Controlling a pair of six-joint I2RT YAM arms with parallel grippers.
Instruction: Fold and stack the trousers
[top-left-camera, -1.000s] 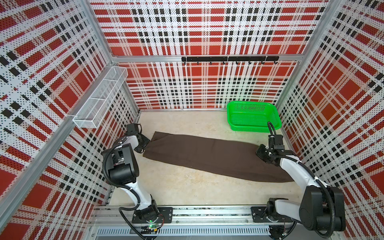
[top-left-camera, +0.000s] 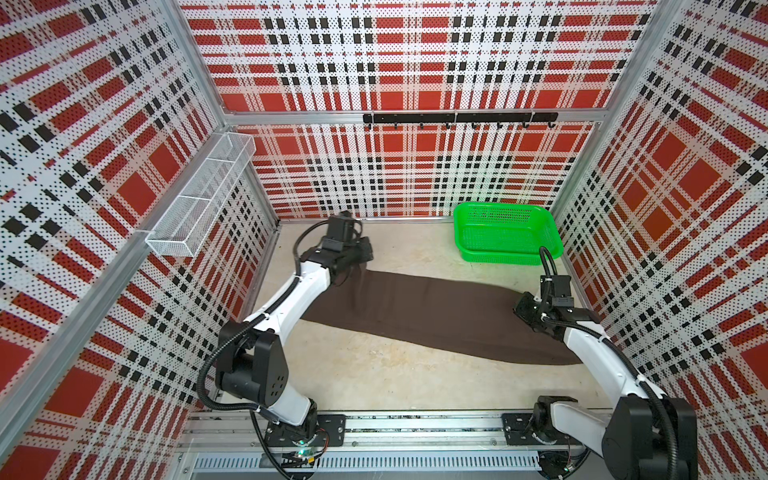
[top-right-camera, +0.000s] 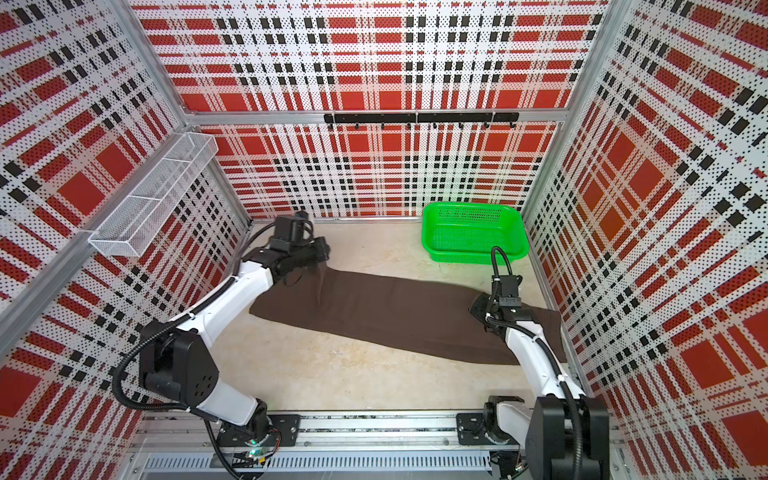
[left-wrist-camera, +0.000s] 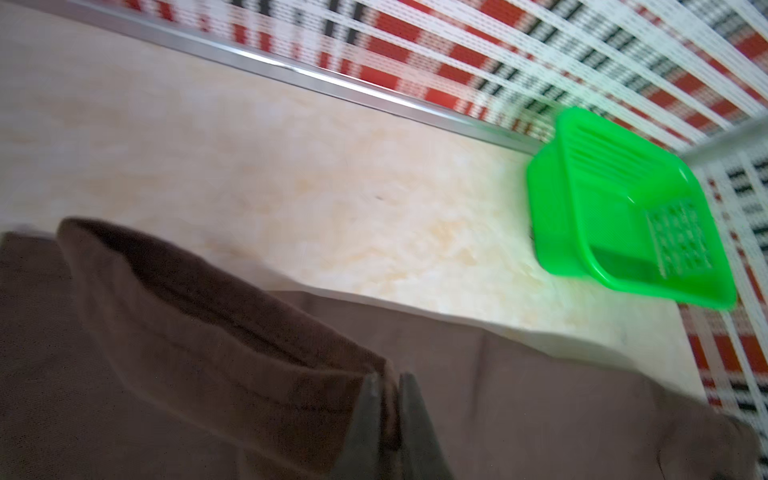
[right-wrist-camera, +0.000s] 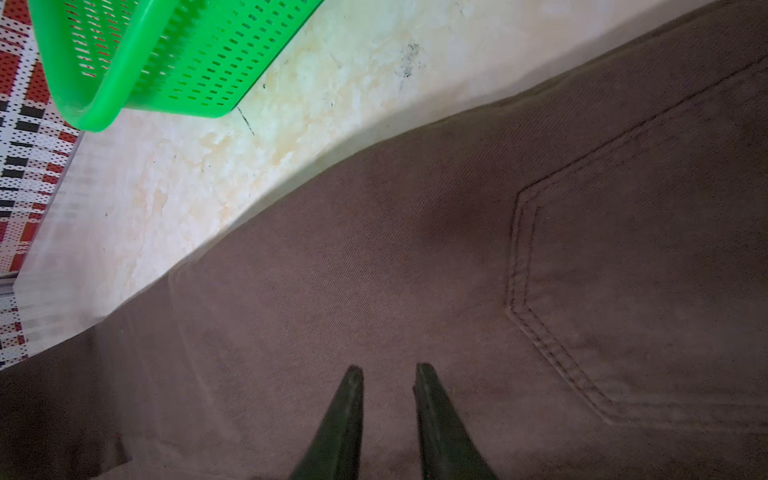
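Observation:
Dark brown trousers (top-left-camera: 424, 312) lie flat and long across the table, narrow end at left, wide end at right. My left gripper is shut on the left end of the trousers, holding a flap raised off the table; in the top views it hangs over that end, toward the back. My right gripper hovers over the wide end at right, fingers apart with nothing between them; a stitched pocket (right-wrist-camera: 640, 280) shows in the right wrist view.
A green basket (top-left-camera: 508, 256) stands at the back right, just behind the trousers. A white wire rack (top-left-camera: 192, 216) hangs on the left wall. Table (top-left-camera: 360, 380) is bare in front of the trousers and at back left.
My left gripper has swung up and rightward from beside the trousers' left end, lifting that end with it. The right arm has shifted slightly.

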